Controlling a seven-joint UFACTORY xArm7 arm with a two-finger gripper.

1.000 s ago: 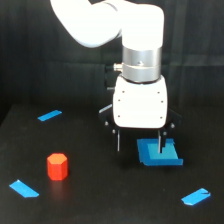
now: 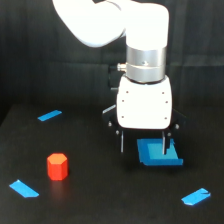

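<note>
My gripper (image 2: 143,150) points down from the white arm, its two thin dark fingers set wide apart. It is open, and part of the blue piece shows between them. Under the right finger lies a blue square piece (image 2: 158,160), which seems to have a lighter blue inner area; that finger covers part of it. Whether the finger touches the piece I cannot tell. Well to the left of the gripper, a red six-sided block (image 2: 57,167) rests alone on the black surface.
Blue tape strips mark the black surface: one at back left (image 2: 49,115), one at front left (image 2: 24,188) and one at front right (image 2: 196,197). Bare surface lies between the red block and the blue piece. A dark curtain hangs behind.
The arm and gripper have shifted slightly to the right, with the fingers still apart. The red block and blue piece have not moved.
</note>
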